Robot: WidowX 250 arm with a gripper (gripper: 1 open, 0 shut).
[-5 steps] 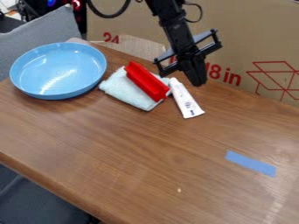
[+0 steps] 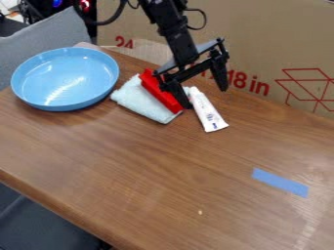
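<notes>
The black gripper (image 2: 181, 80) hangs open low over a red object (image 2: 155, 89), which lies on a folded white cloth (image 2: 141, 103); part of the red object is behind the gripper, and contact is unclear. A white tube-like item (image 2: 209, 113) lies on the wooden table just right of the cloth.
A blue plate (image 2: 62, 76) sits at the left. A blue strip (image 2: 279, 183) is on the right of the table (image 2: 170, 186). A cardboard panel (image 2: 280, 49) stands behind, and a grey object (image 2: 33, 39) is at the upper left. The front of the table is clear.
The gripper has moved left and down onto or just over the red object, partly covering it. The other objects look unmoved.
</notes>
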